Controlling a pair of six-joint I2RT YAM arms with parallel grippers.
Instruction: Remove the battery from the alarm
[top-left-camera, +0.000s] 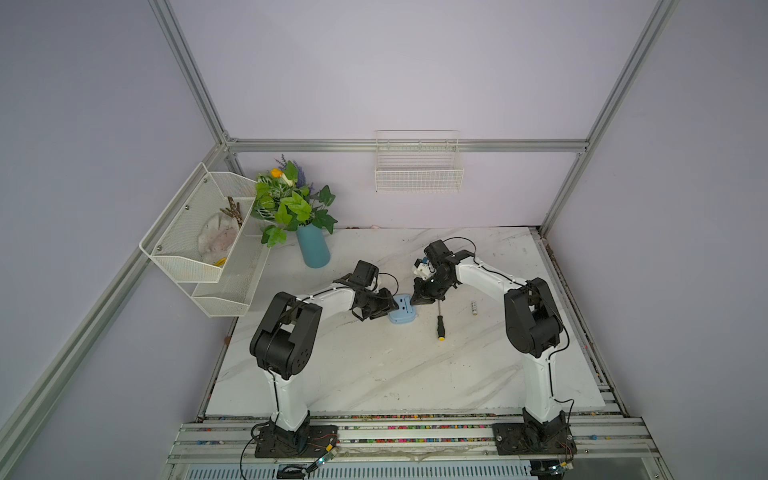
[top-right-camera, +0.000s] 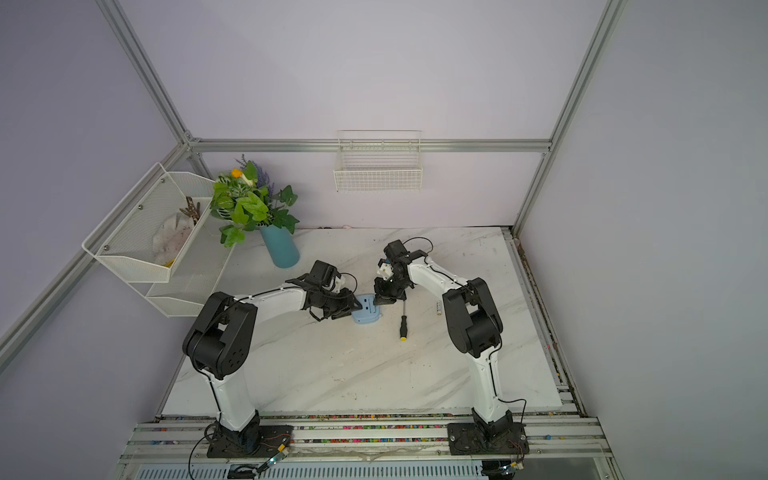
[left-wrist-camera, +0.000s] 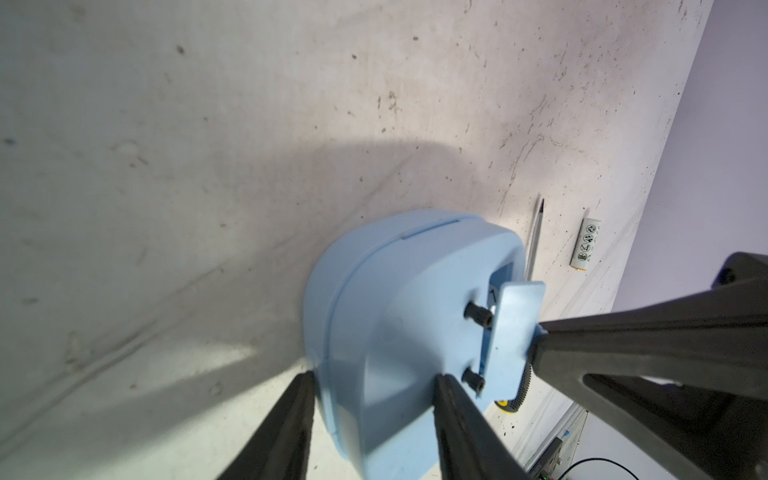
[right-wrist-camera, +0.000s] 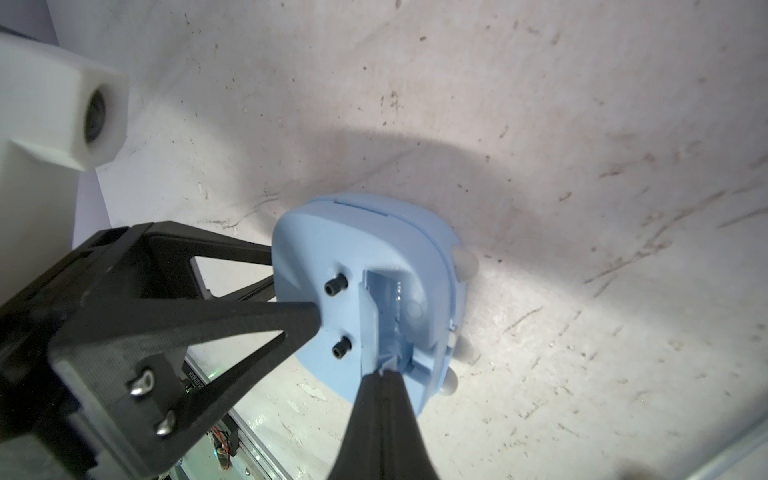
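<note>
The light-blue alarm (top-left-camera: 402, 314) lies on the table between my grippers. In the left wrist view my left gripper has its fingers on either side of the alarm's body (left-wrist-camera: 384, 320), touching it. My right gripper is shut, its tips at the compartment's lid (right-wrist-camera: 367, 328) on the alarm. The compartment (right-wrist-camera: 393, 312) is open and looks empty in the right wrist view. A loose battery (left-wrist-camera: 585, 244) lies on the table to the right of the alarm.
A screwdriver (top-left-camera: 441, 326) lies right of the alarm. A teal vase with flowers (top-left-camera: 313, 248) and a white shelf (top-left-camera: 184, 264) stand at the back left. The front of the table is clear.
</note>
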